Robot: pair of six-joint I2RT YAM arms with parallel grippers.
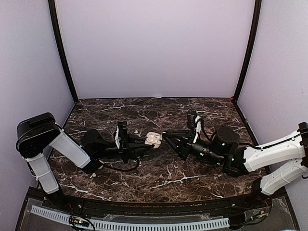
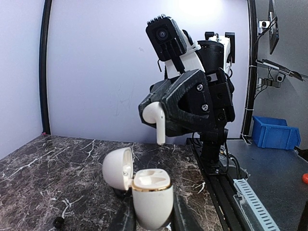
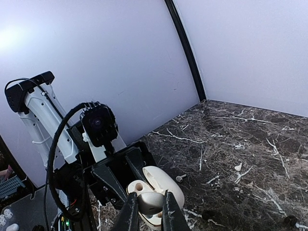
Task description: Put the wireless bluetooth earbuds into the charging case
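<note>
The white charging case [image 1: 153,140], lid open, is held up by my left gripper, which is shut on its lower body. Its slotted top [image 2: 152,177] faces upward in the left wrist view. My right gripper [image 1: 166,136] is shut on a white earbud [image 2: 155,118], its stem hanging down. In that view the earbud appears above the case and a little to the right, with a gap between them. In the right wrist view the earbud's rounded head [image 3: 150,202] covers part of the case; one slot [image 3: 139,186] beside it looks empty.
On the dark marbled table [image 1: 159,183] lie a small white piece [image 3: 238,167] and a pale small object [image 3: 181,177] behind the case. A blue bin [image 2: 275,132] stands outside the work area. Table space in front of the grippers is clear.
</note>
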